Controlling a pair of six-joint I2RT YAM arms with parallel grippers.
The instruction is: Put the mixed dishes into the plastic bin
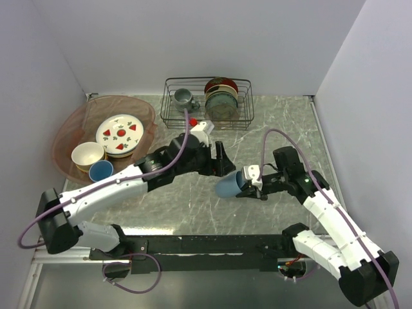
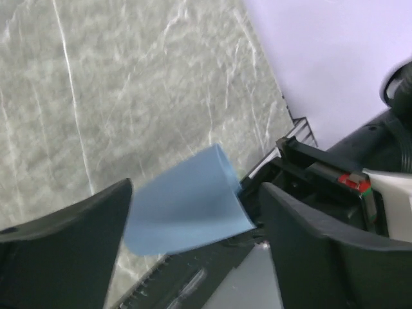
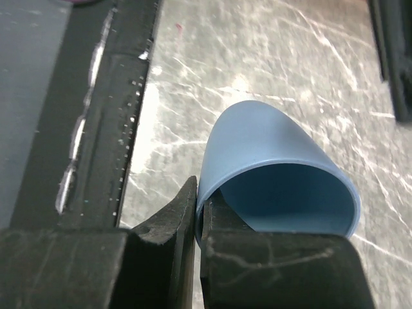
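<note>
A light blue cup [image 1: 228, 185] is held in the air over the counter, tilted on its side. My right gripper [image 1: 248, 180] is shut on its rim; in the right wrist view the fingers [image 3: 168, 215] pinch the wall of the cup [image 3: 254, 132], its mouth facing the camera. Just up and left of that cup, my left gripper [image 1: 222, 166] is open. The left wrist view shows the cup [image 2: 187, 203] beyond the parted fingers [image 2: 96, 225]. At left, the clear brownish plastic bin [image 1: 69, 132] holds strawberry-patterned plates [image 1: 120, 134], a white bowl [image 1: 87, 154] and another blue cup [image 1: 102, 170].
A black wire rack [image 1: 168, 109] at the back holds a grey-green mug [image 1: 184, 100] and several upright plates [image 1: 221, 102]. Bare marble counter [image 1: 154, 207] lies in front of the arms. Walls [image 1: 370, 109] close in the right and back.
</note>
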